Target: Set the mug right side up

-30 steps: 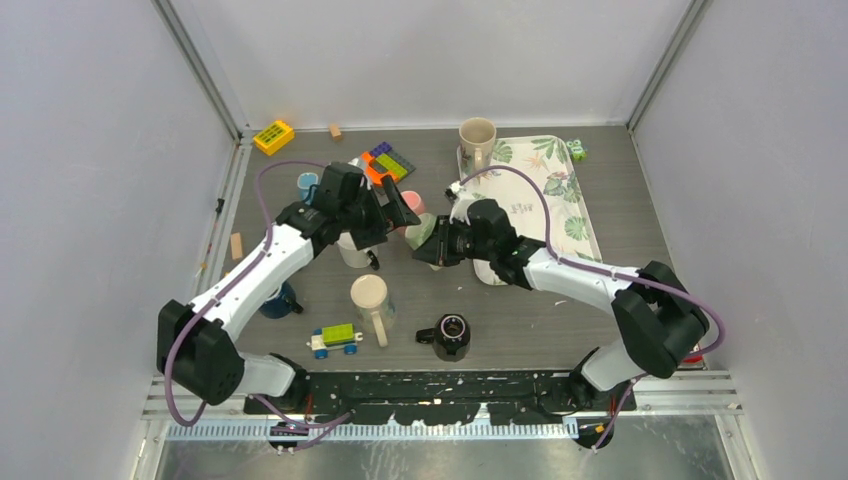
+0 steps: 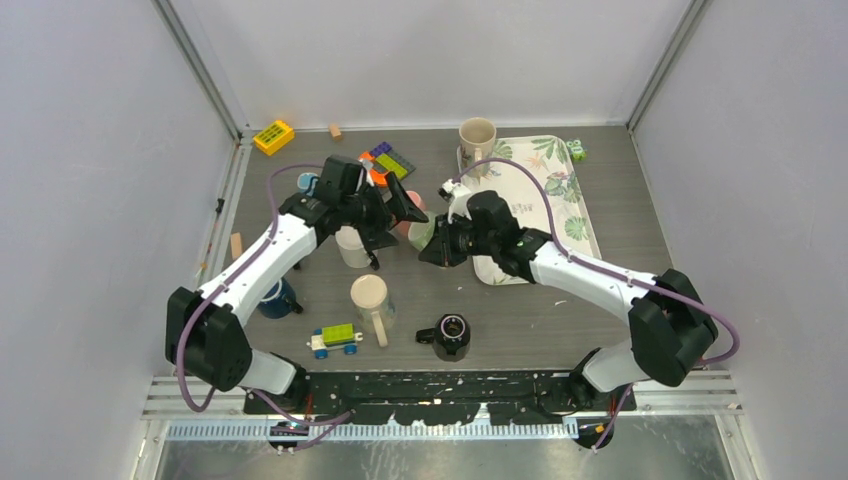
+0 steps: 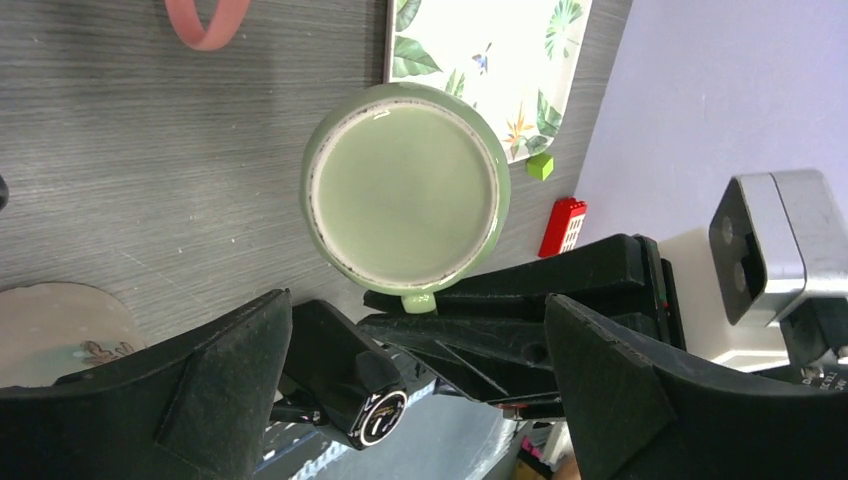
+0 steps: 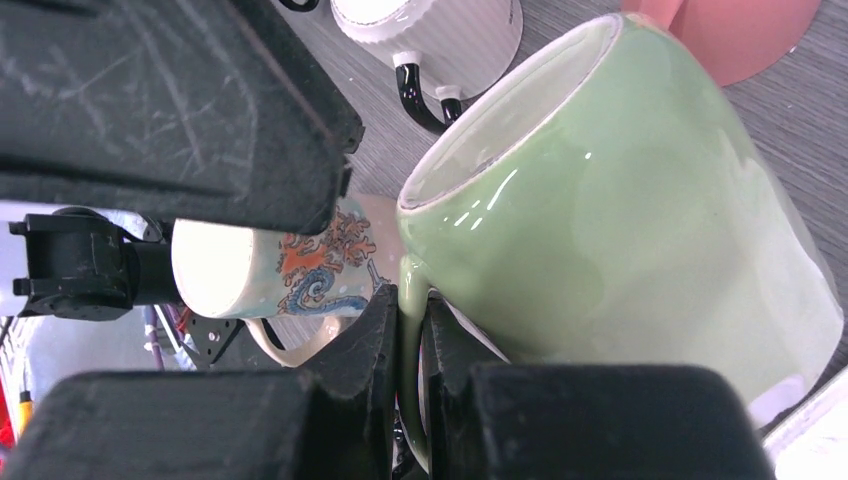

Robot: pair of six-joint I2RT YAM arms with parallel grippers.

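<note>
A pale green mug (image 2: 422,228) (image 3: 404,190) (image 4: 600,220) is held in the air near the table's middle. My right gripper (image 2: 440,252) is shut on its handle; the right wrist view shows the mug tilted, its rim and part of the inside visible. In the left wrist view its base faces the camera. My left gripper (image 2: 398,205) stands open just left of and above the mug, with its two fingers apart and nothing held between them.
Other mugs stand around: white (image 2: 354,250), cream (image 2: 370,300), black (image 2: 450,340), blue (image 2: 275,302), pink (image 4: 750,30) and tall beige (image 2: 476,135). A floral tray (image 2: 570,190) lies at right; toy bricks (image 2: 273,137) lie at back left. The right side of the table is fairly clear.
Both arms have shifted slightly rightward in the top view over the last second, the green mug moving a little with my right gripper. The other objects are unchanged.
</note>
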